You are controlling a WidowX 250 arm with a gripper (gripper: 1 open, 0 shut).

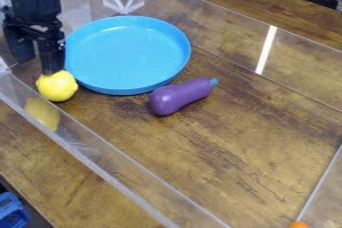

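Observation:
My black gripper (36, 50) hangs at the upper left of the camera view, open, its fingers just above and left of a yellow round object (56, 86), which rests on the wooden table beside the rim of a blue plate (127, 52). A purple toy eggplant (181, 96) lies below and right of the plate.
Clear acrylic walls border the wooden table (214, 162). A white wire object (123, 0) stands at the back. A small orange item shows at the bottom right edge, a blue item at the lower left. The right of the table is clear.

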